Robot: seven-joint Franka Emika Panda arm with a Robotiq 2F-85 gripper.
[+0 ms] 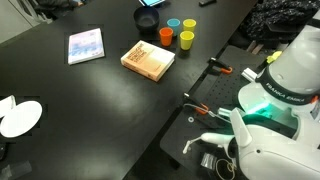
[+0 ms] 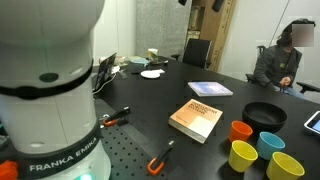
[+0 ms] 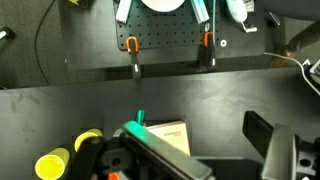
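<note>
Over the table, my gripper stands open in the wrist view, its dark fingers wide apart near the bottom edge. The grey piece with a green edge [image 3: 168, 150] is the left finger itself; nothing is held between them. A beige book [image 1: 148, 60] lies flat below, partly hidden in the wrist view. Beside it are an orange cup [image 2: 240, 132], a blue cup [image 2: 270, 146] and yellow cups [image 2: 242, 156]. Behind the cups sits a black bowl [image 2: 263, 114]. A paler book [image 1: 86, 46] lies farther off.
White plates [image 1: 20, 118] rest at the table's far end. Orange-handled clamps [image 3: 133, 45] grip the edge of the perforated mounting plate [image 3: 160, 30]. Bare table [image 1: 100, 110] stretches between the books and plates. A person [image 2: 280, 60] sits beyond the table.
</note>
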